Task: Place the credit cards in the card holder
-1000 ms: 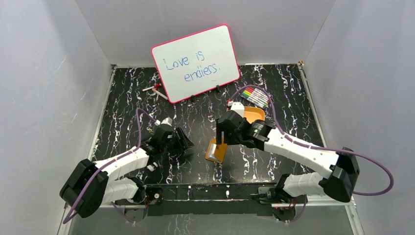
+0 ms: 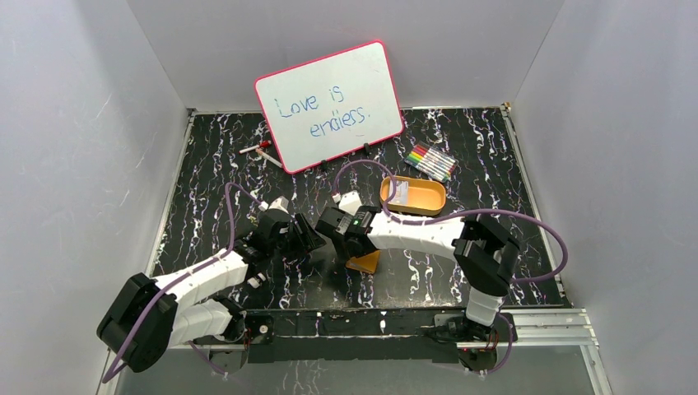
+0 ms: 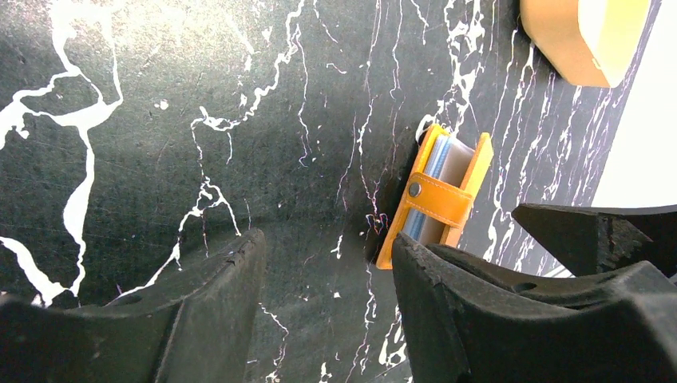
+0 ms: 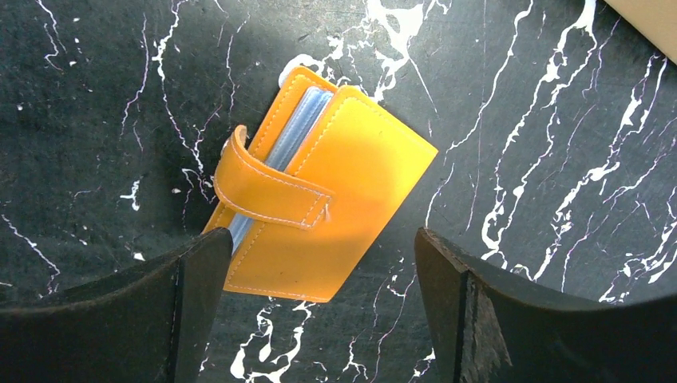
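Note:
The orange card holder (image 2: 364,262) rests on the marbled table, its upper part hidden from above by my right arm. A strap (image 3: 441,199) with a metal stud crosses its opening, where bluish sleeves (image 4: 298,128) show. In the yellow tray (image 2: 425,197), a pale card (image 2: 400,192) lies at the left end. My right gripper is open above the holder; its fingers are apart and grip nothing. To the holder's left hovers my left gripper, also open and empty.
Behind stands a whiteboard (image 2: 329,107) with writing on it. Several coloured markers (image 2: 431,162) lie at back right, and a few pens (image 2: 262,151) at the board's left foot. Both grippers are close together near the middle.
My right arm has swung left, from beside the tray to over the card holder, now covering the holder's upper part. The left arm and the holder stay practically where they were.

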